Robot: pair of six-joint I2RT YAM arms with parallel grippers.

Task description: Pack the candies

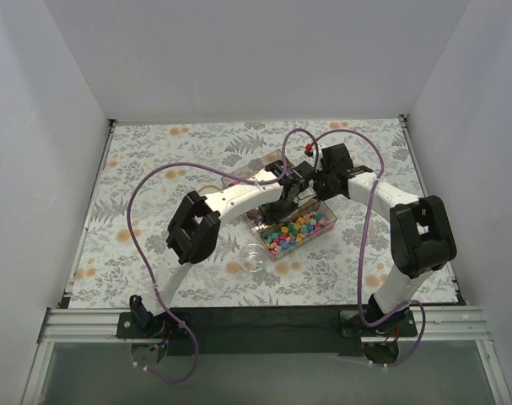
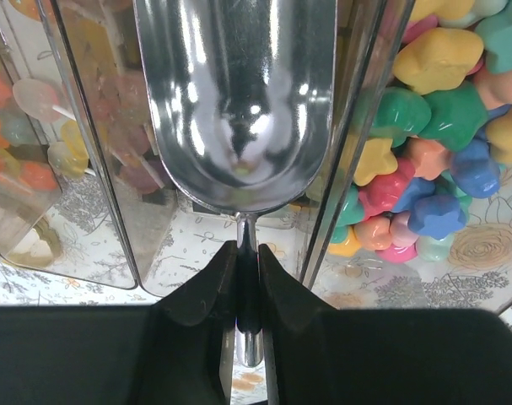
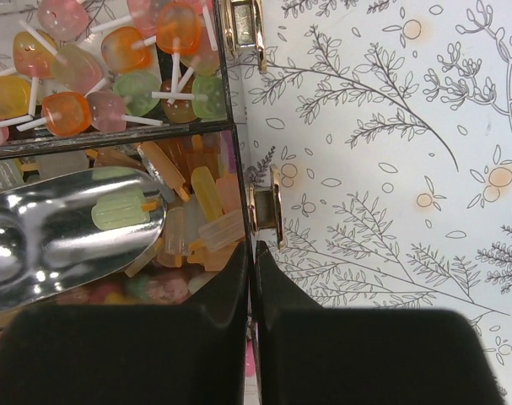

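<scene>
My left gripper is shut on the thin handle of a metal scoop [image 2: 239,118]. The scoop's bowl lies inside the middle clear compartment, pointing toward its far end. In the right wrist view the scoop [image 3: 36,253] carries a pale green popsicle-shaped candy [image 3: 121,213], and more candies of that kind [image 3: 207,192] lie against the end wall ahead of its lip. My right gripper is shut on the rim of that end wall, below a gold clasp. How full the scoop's far part is cannot be told from the left wrist view.
Colorful star-shaped candies [image 1: 298,232] fill the near compartment. Lollipops [image 3: 70,112] lie in the compartment on the other side. A clear round bowl [image 1: 254,257] stands just in front of the boxes. The patterned table is free at far left and right.
</scene>
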